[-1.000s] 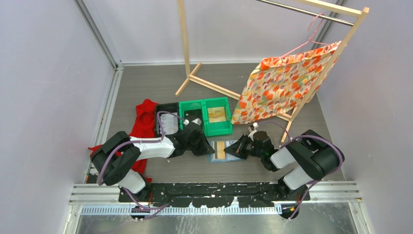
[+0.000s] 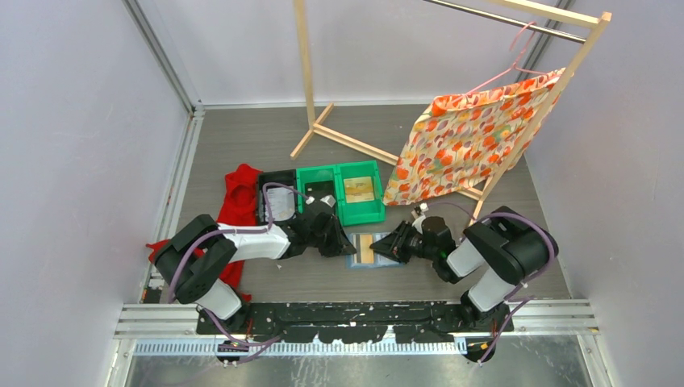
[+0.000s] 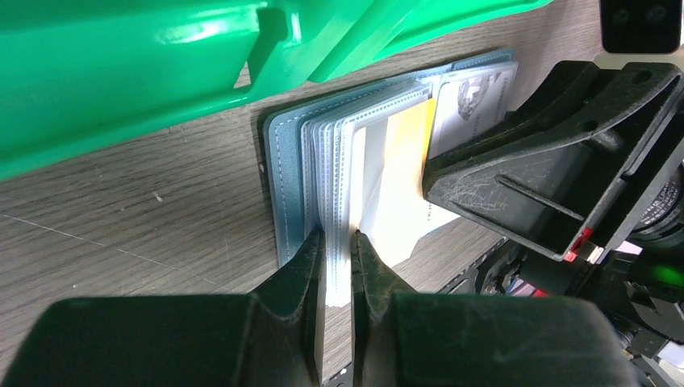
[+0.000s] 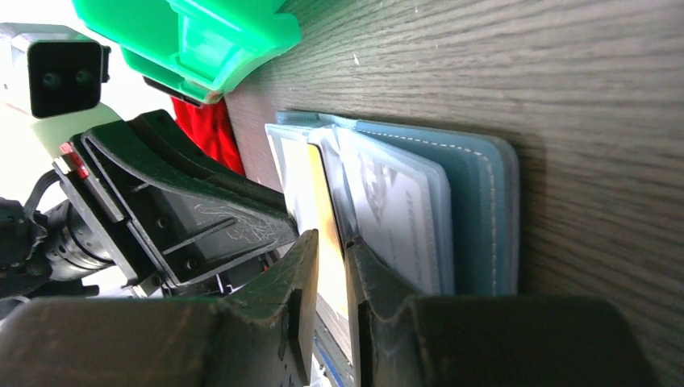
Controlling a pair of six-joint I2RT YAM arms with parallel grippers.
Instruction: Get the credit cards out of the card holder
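Note:
Below the green bin, an open blue card holder [image 2: 352, 263] lies on the table between my two grippers. Its clear sleeves [image 3: 329, 165] stand up in a stack, a yellow-and-white card [image 3: 403, 161] showing in one of them. My left gripper has its narrowed fingers around the edge of the sleeve stack. From the other side, my right gripper keeps its fingers slightly apart at the mouth of the sleeve with the yellow card [image 4: 321, 187]. Whether its fingers touch the card is unclear. Another card [image 4: 387, 193] with a grey picture sits in the neighbouring sleeve.
The green bin [image 2: 362, 218] stands close behind the holder, with a black tray [image 2: 277, 178] to its left. Red cloth [image 2: 239, 199] lies at the left. A patterned cloth [image 2: 476, 141] hangs from a wooden rack behind the right arm.
My right arm has swung slightly at its elbow and the right gripper has shifted a little. The left arm and the holder have hardly moved.

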